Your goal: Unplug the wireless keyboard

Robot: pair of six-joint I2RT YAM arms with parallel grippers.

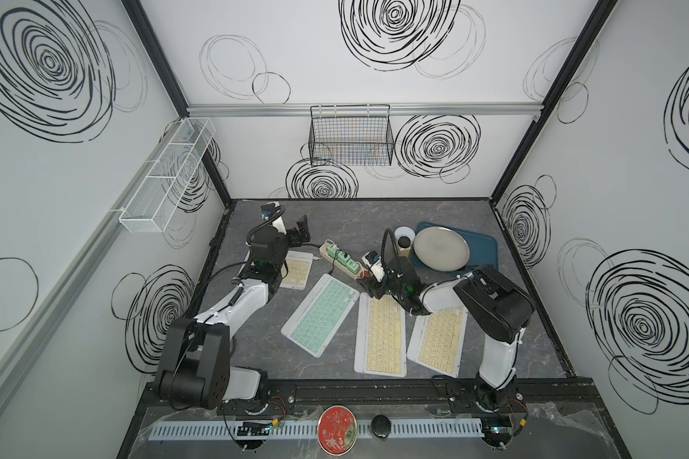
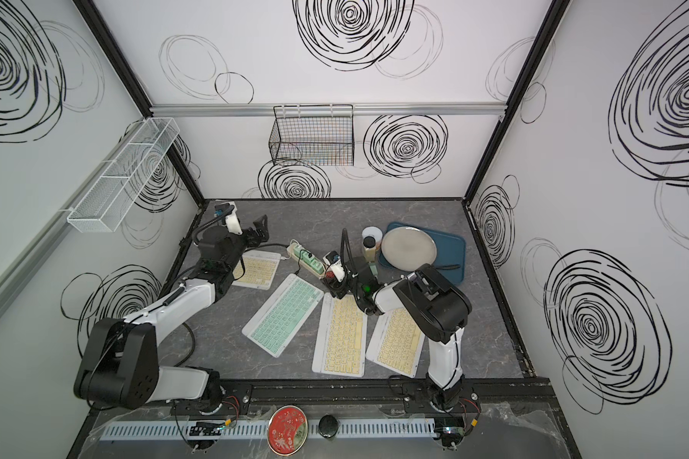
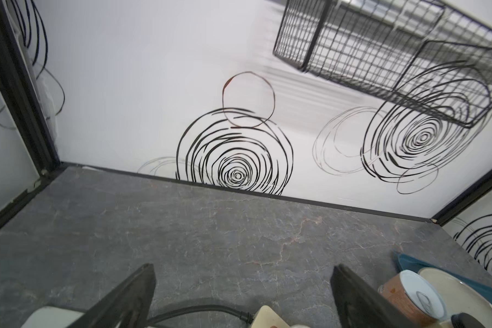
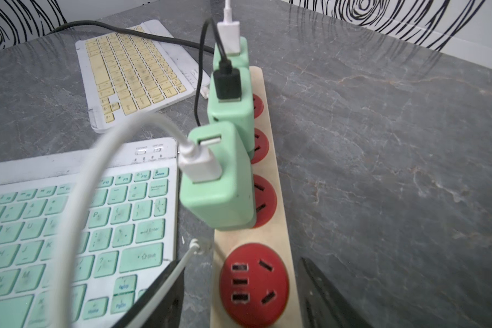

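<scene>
My right gripper is open at the near end of the power strip [image 4: 276,218], around its red end socket [image 4: 257,306]. Green adapters [image 4: 216,202] on the strip carry white and black cable plugs; a loose white cable end [image 4: 199,246] shows beside the near socket. A mint keyboard [image 1: 320,313] and yellow keyboards [image 1: 380,344] lie in front. My left gripper is open and raised at the back left, nothing between its fingers, facing the back wall.
A blue tray [image 1: 482,252] with a grey plate [image 1: 440,246] and cans [image 1: 403,237] sit at the back right. Wire baskets [image 1: 350,141] hang on the walls. The back left of the table has a yellow keyboard on it.
</scene>
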